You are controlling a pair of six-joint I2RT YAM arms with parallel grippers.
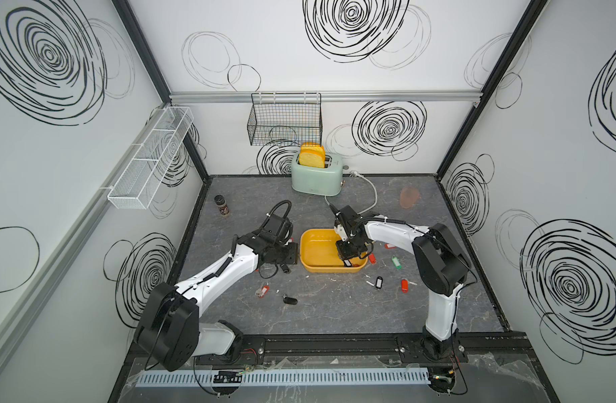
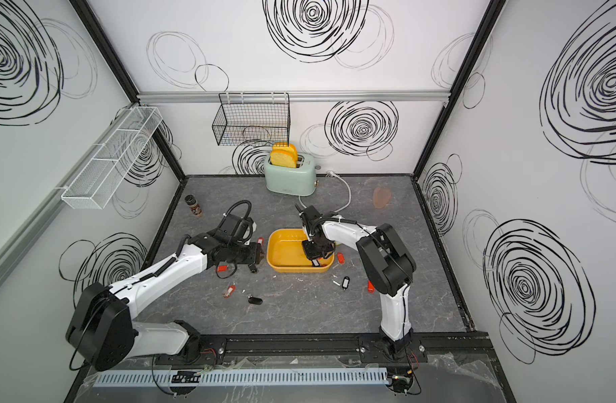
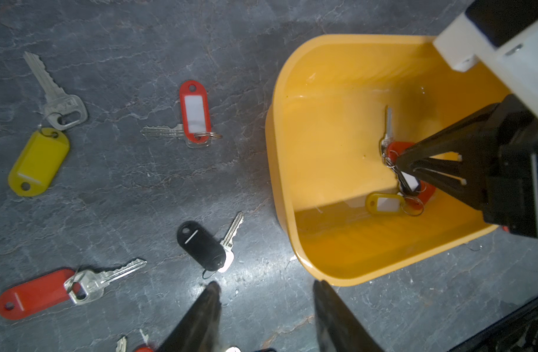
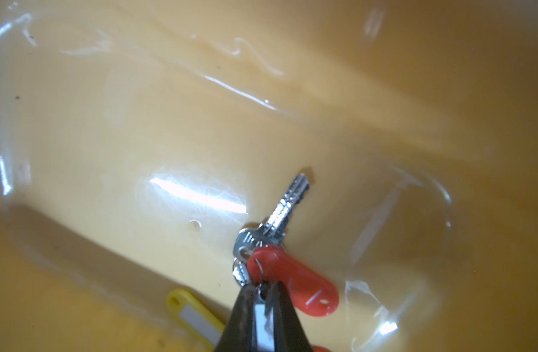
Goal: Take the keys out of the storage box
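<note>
The yellow storage box [image 1: 319,260] stands mid-table. Inside, a red-tagged key [image 4: 274,214] lies with a second red tag, a yellow tag [image 4: 193,319] and a black tag with white label [image 4: 264,328]. My right gripper is down in the box, its fingers close together on either side of the black tag; whether they press on it I cannot tell. In the left wrist view the right fingers [image 3: 439,159] cover part of this cluster. Left of the box, my left gripper hangs open above the table, nothing between its fingers.
Loose tagged keys lie left of the box, including yellow [image 3: 38,161], red [image 3: 195,111], black [image 3: 201,245] and another red [image 3: 34,293]. To the right are black [image 1: 379,282], green [image 1: 396,262] and red [image 1: 404,285] tags. A toaster [image 1: 317,176] stands behind.
</note>
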